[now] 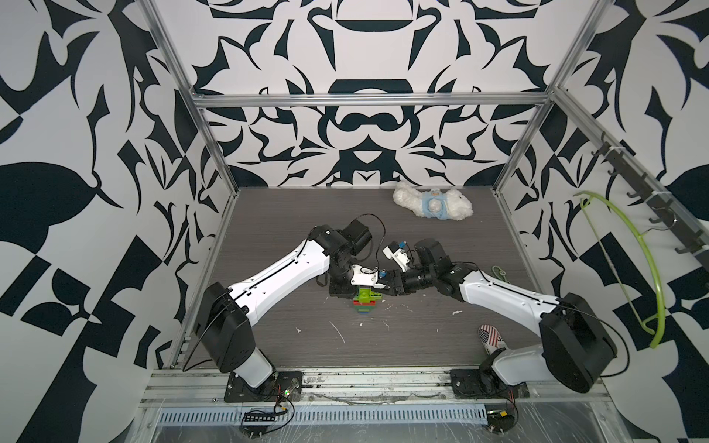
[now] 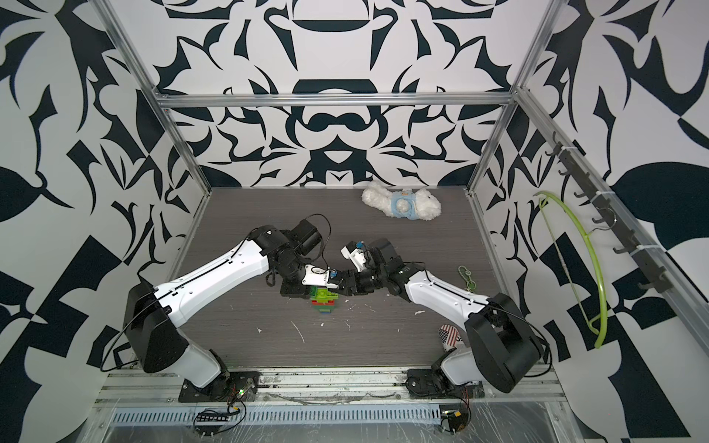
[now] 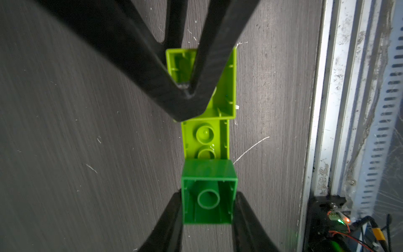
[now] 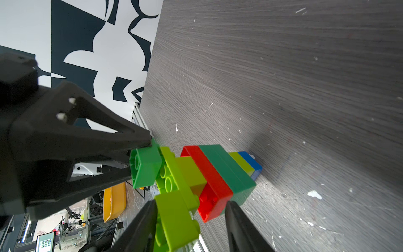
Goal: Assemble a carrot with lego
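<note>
Between the arms stands a brick stack: lime bricks [image 4: 178, 216] on top, then a red brick [image 4: 210, 180], a dark green brick [image 4: 230, 168] and a blue brick [image 4: 251, 161] at the far end. My left gripper is shut on a small green brick [image 3: 209, 172], at one end of the lime bricks; whether its studs are joined to them is hidden. At the opposite end, my right gripper has its fingers apart around a lime brick, with a gap showing on one side. From above, both grippers partly cover the stack.
A white plush toy [image 1: 432, 202] lies at the back right. Green scissors [image 2: 466, 277] and a striped item [image 2: 449, 336] are on the right side. Small scraps dot the otherwise clear table front; the two wrists stand very close together.
</note>
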